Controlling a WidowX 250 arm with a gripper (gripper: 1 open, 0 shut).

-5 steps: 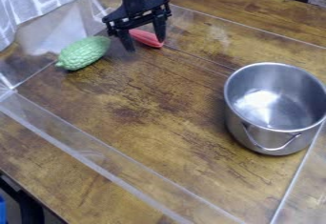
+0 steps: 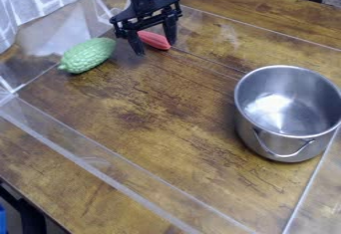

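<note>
My black gripper hangs at the top of the camera view, its fingers spread around a red elongated object on the wooden table. Whether the fingers touch it is hard to tell. A green bumpy vegetable lies just left of the gripper. A large steel pot stands at the right.
Clear plastic borders run around the wooden table. A white cloth hangs at the top left. The middle and lower part of the table is bare.
The gripper has shifted slightly around the red object, which shows a little differently beneath it. The pot and green vegetable are unchanged.
</note>
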